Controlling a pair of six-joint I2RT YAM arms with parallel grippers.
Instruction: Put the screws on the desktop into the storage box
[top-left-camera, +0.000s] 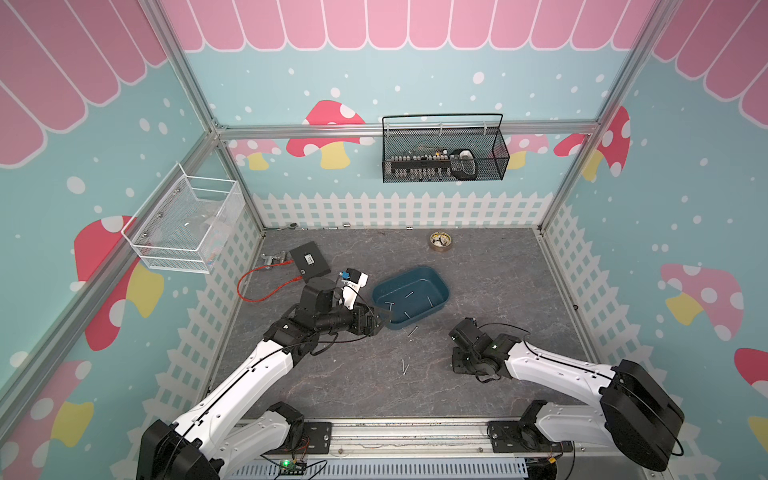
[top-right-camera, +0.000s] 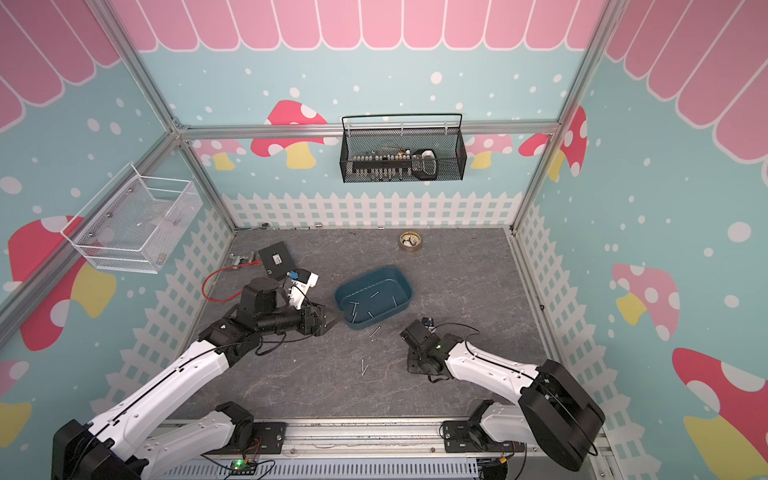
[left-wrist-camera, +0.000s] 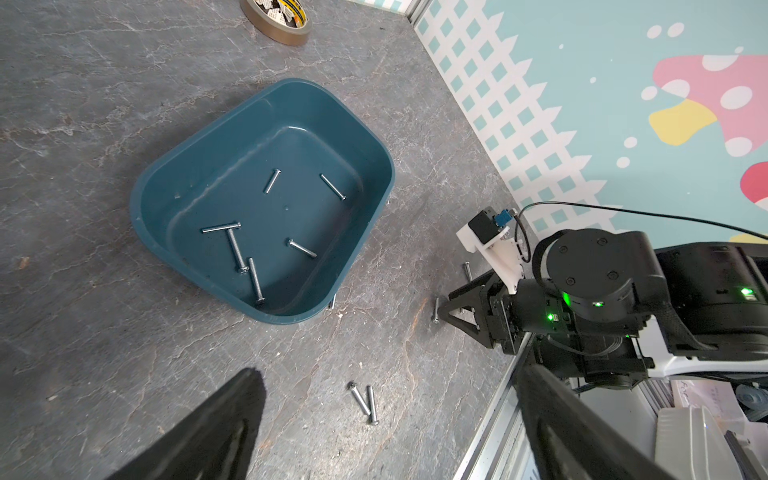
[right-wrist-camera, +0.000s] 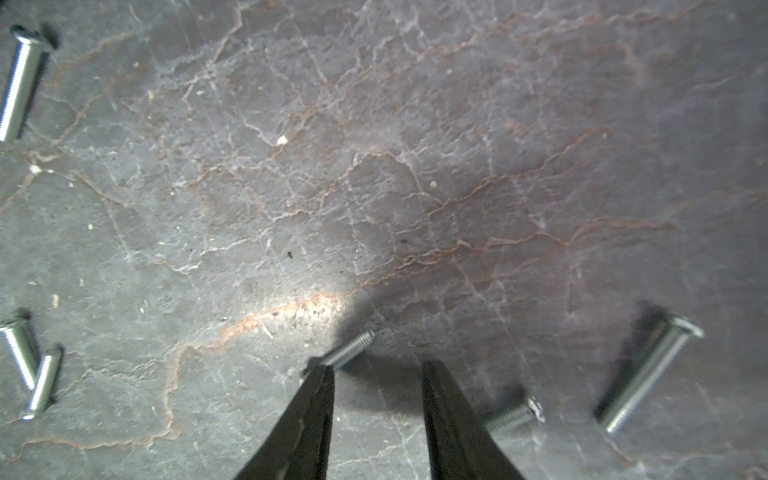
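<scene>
The blue storage box (left-wrist-camera: 184, 176) holds several screws. Loose screws lie on the desktop, among them a pair in front of the box and several around my right gripper in the right wrist view: a small screw (right-wrist-camera: 344, 352) just beyond its fingertips, a long one (right-wrist-camera: 644, 372) to the right, another (right-wrist-camera: 512, 416) partly behind a finger. The right fingers are part open over the desk, with no screw clearly between them. My left gripper (top-left-camera: 382, 320) is open beside the box's near-left side, above the desk.
A tape roll (top-left-camera: 440, 240) sits at the back, a dark case (top-left-camera: 309, 261) with red cable at the back left. Mesh baskets hang on the back and left walls. The desk right of the box is mostly clear.
</scene>
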